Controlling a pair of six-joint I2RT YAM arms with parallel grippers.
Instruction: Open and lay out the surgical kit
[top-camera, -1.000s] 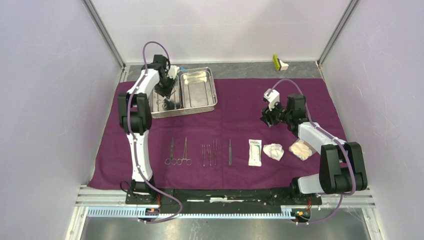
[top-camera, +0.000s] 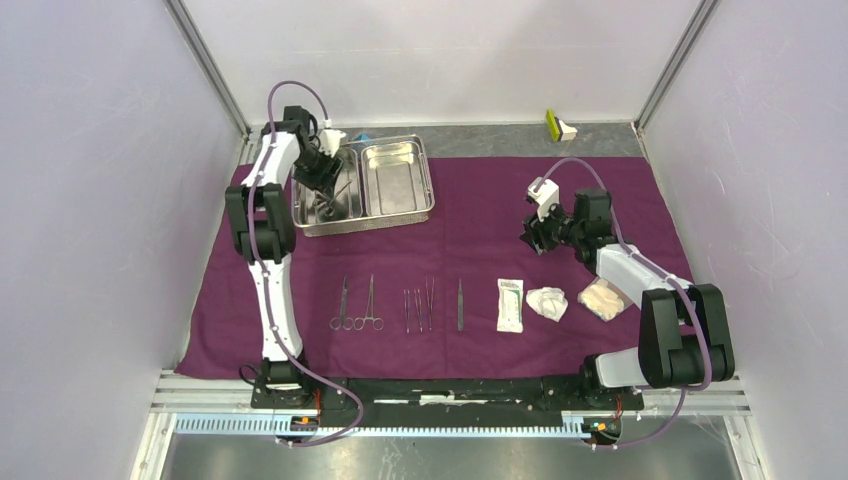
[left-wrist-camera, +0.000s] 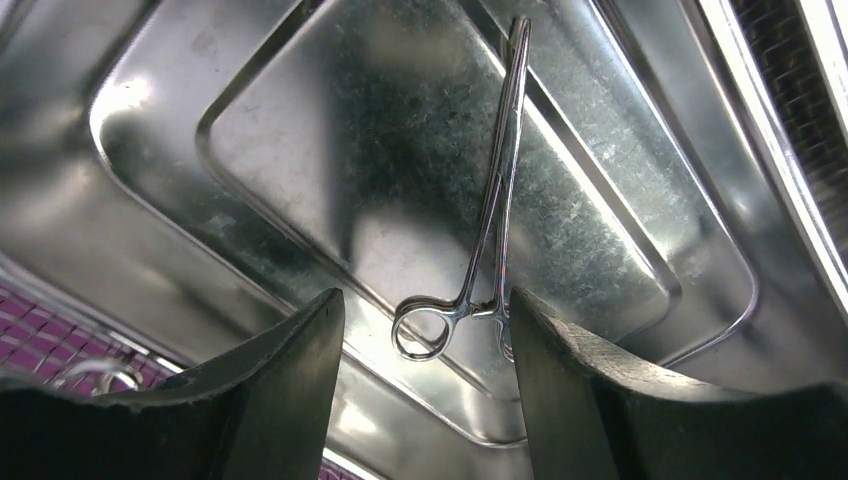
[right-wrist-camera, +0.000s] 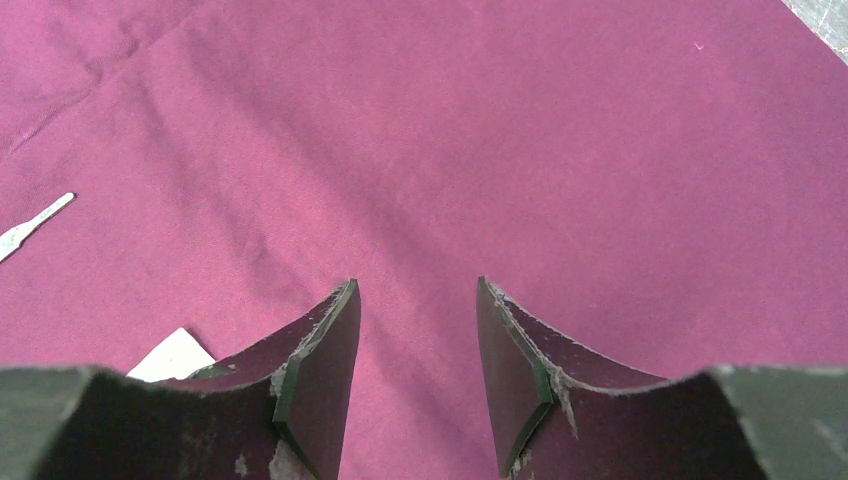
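Observation:
A silver hemostat (left-wrist-camera: 495, 200) lies in the left compartment of the steel tray (top-camera: 398, 215). My left gripper hangs over it, open, its fingers either side of the ring handles as the wrist view sees it; contact cannot be told. My right gripper is open and empty above bare purple cloth. Laid along the front of the cloth are scissors (top-camera: 342, 323), a clamp (top-camera: 369, 322), several slim instruments (top-camera: 420, 310), a scalpel handle (top-camera: 460, 305), a white packet (top-camera: 510, 305), gauze (top-camera: 546, 302) and a beige pack (top-camera: 603, 300).
The tray's right compartment is empty. A yellow-green object (top-camera: 553, 126) sits on the grey strip at the back. The middle and back right of the purple cloth (top-camera: 470, 200) are clear. Walls close in the sides and back.
My left gripper has moved leftward within the tray's left compartment since a second ago. The right arm has not visibly moved.

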